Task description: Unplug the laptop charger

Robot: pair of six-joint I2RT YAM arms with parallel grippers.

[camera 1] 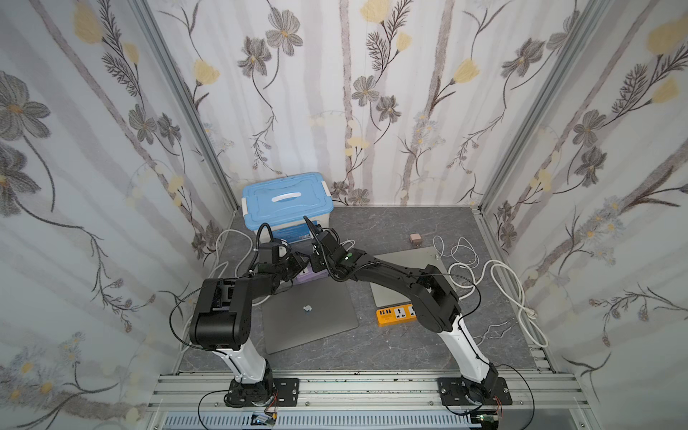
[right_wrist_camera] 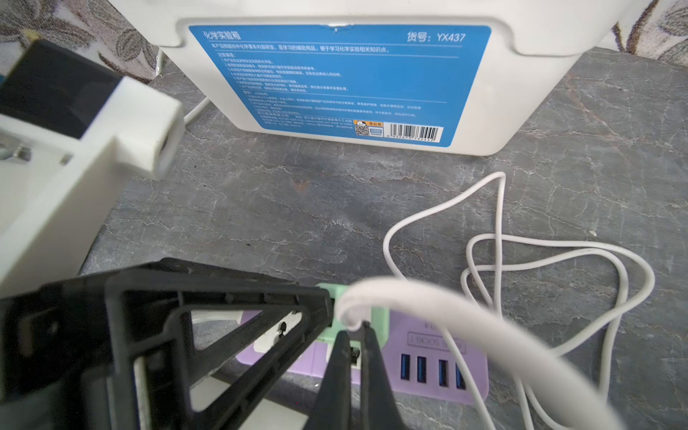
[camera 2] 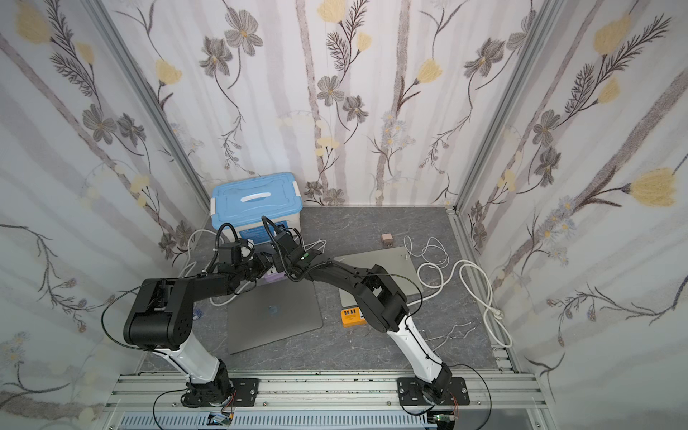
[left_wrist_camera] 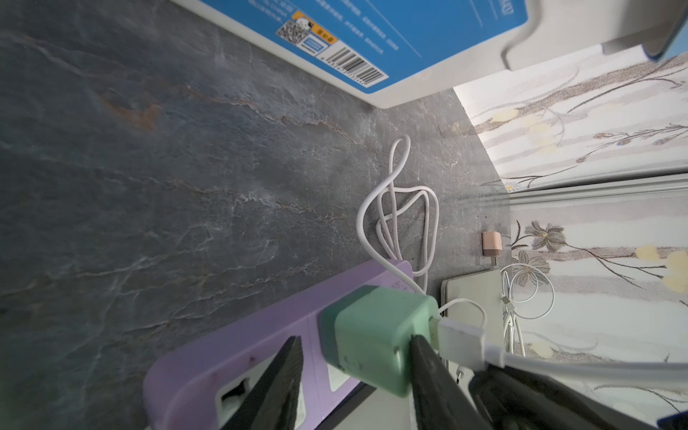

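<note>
A mint green charger (left_wrist_camera: 369, 337) sits on the purple power strip (left_wrist_camera: 208, 351), with a white cable plug (left_wrist_camera: 458, 337) at its side. My left gripper stands part open, one finger before the charger's left side and the other against its near right corner; the top views show it from above at the strip (camera 1: 315, 274). My right gripper is shut at the charger's cable end; the thick white cable (right_wrist_camera: 444, 315) passes over it, blurred, and hides part of the fingertips.
A blue-lidded box (camera 1: 285, 197) stands behind. A grey laptop (camera 1: 308, 326), a pale laptop (camera 1: 397, 265), an orange strip (camera 1: 390, 315) and loose white cables (camera 1: 501, 286) surround the strip.
</note>
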